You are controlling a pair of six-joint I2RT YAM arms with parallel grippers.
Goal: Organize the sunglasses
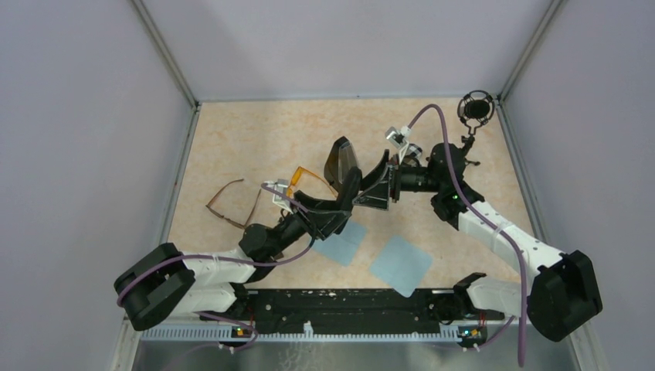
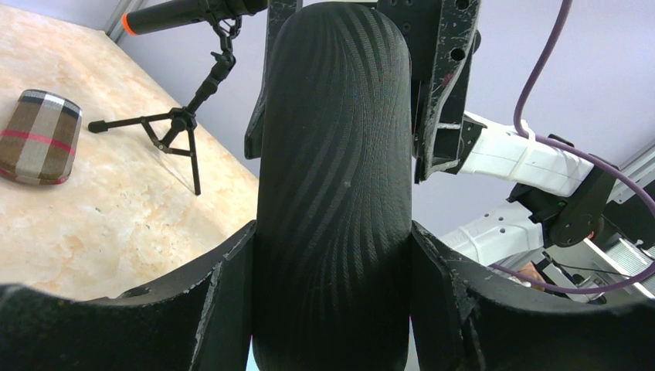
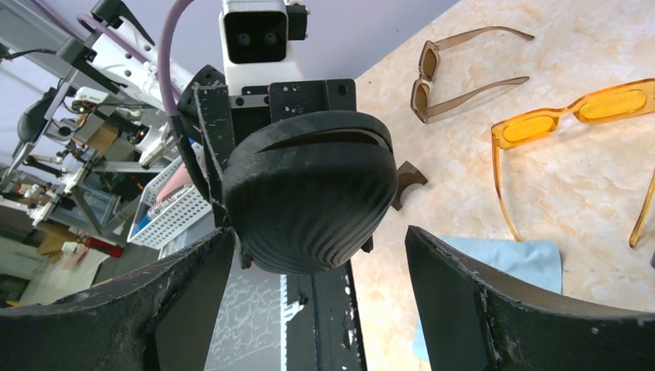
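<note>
A black ribbed glasses case (image 2: 332, 185) is gripped upright between the fingers of my left gripper (image 1: 344, 201), filling the left wrist view. Facing it from the right, my right gripper (image 1: 371, 182) stands open around the case's end (image 3: 309, 201); whether its fingers touch it is unclear. Orange sunglasses (image 3: 525, 130) and brown sunglasses (image 3: 423, 93) lie on the table behind. A dark case (image 1: 337, 161) shows behind the grippers in the top view, partly hidden.
Two light blue cloths (image 1: 400, 264) lie near the front edge. A plaid case (image 2: 39, 135) and a small black tripod stand (image 2: 185, 124) are on the table. The back left is clear.
</note>
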